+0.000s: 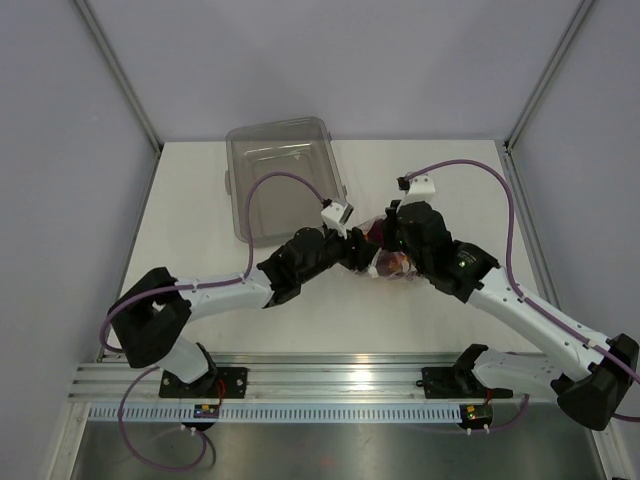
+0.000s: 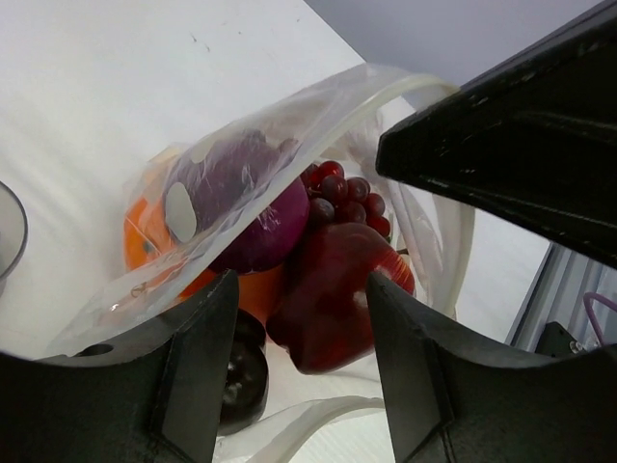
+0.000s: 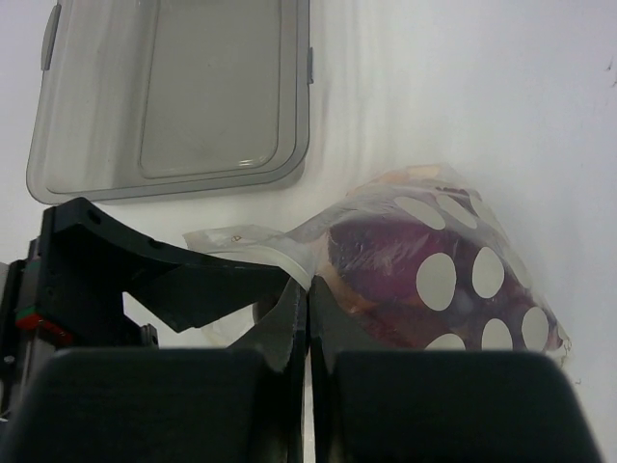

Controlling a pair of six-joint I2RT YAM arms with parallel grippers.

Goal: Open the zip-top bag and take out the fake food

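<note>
The zip top bag (image 1: pixel 390 262) lies right of centre, its mouth held open. Inside, the left wrist view shows a red apple (image 2: pixel 337 299), grapes (image 2: pixel 342 198), a purple item (image 2: pixel 270 231), an orange item (image 2: pixel 145 231) and a dark item (image 2: pixel 241 386). My left gripper is part open at the mouth, its fingertips in front of the food. My right gripper is shut on the bag's white rim, lifting it. The bag's spotted plastic covers much of the contents in the right wrist view.
A grey lidded-looking plastic container (image 1: pixel 240 150) sits at the back left of the white board, behind my left arm. The board's front and left are mostly clear; metal rails border it.
</note>
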